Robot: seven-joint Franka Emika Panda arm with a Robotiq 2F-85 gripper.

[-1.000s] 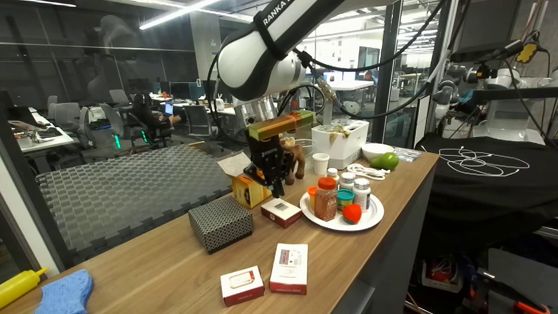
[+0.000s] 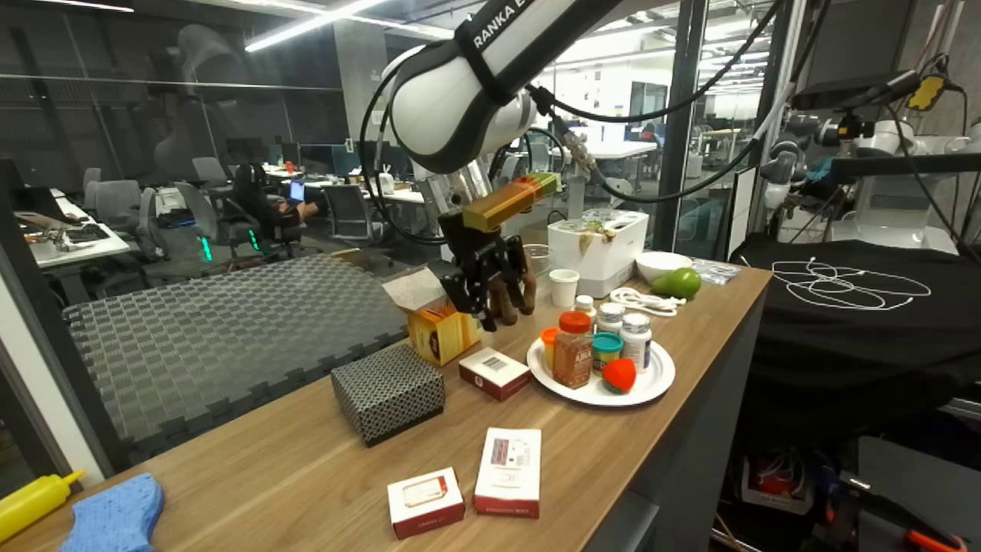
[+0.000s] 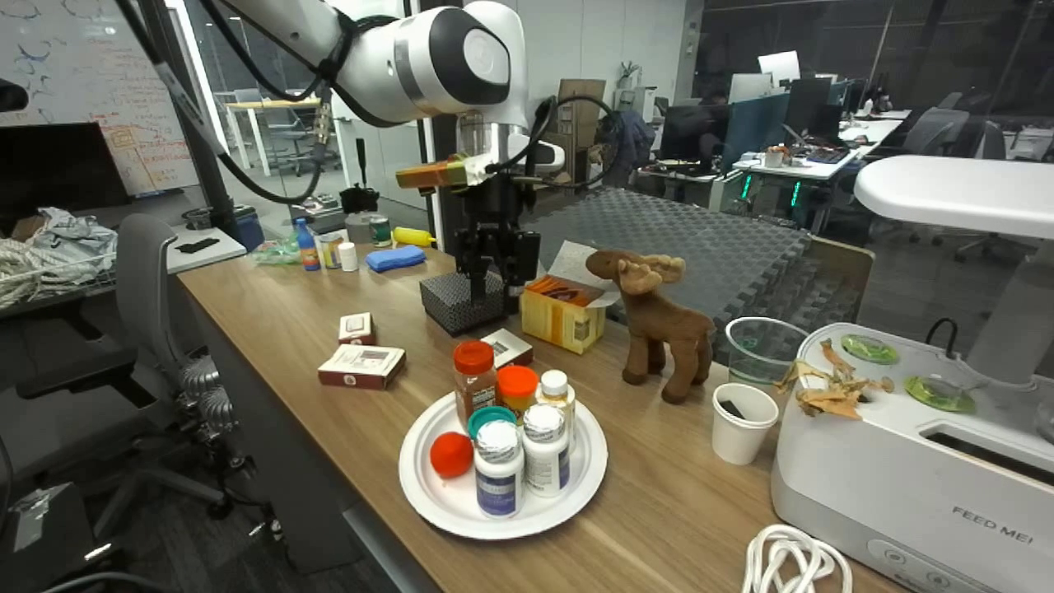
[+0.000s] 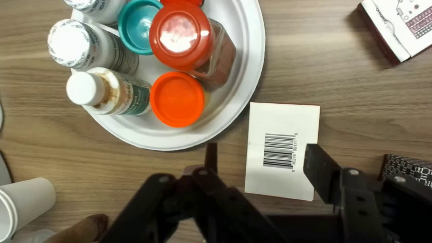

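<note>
My gripper stands open above a small white box (image 4: 279,121) with dark red sides and a barcode on top. In the wrist view its fingers appear on either side of the box's near part, and nothing is held. Exterior view 1 shows the box (image 2: 496,369) flat on the table beside the white plate (image 2: 654,386), with the gripper (image 2: 490,299) higher up and clear of it. Two similar boxes lie nearer the front: a longer one (image 2: 510,468) and a smaller one (image 2: 427,501).
The plate carries a red-capped jar (image 3: 474,371), white bottles (image 3: 499,474) and other small items. A patterned dark box (image 2: 390,395), an open yellow box (image 3: 563,318), a toy moose (image 3: 657,321) and a paper cup (image 3: 743,430) stand around. A blue sponge and a yellow bottle lie toward the front left.
My gripper has risen a little away from the barcode box and turned about its axis. The boxes and plate have not moved.
</note>
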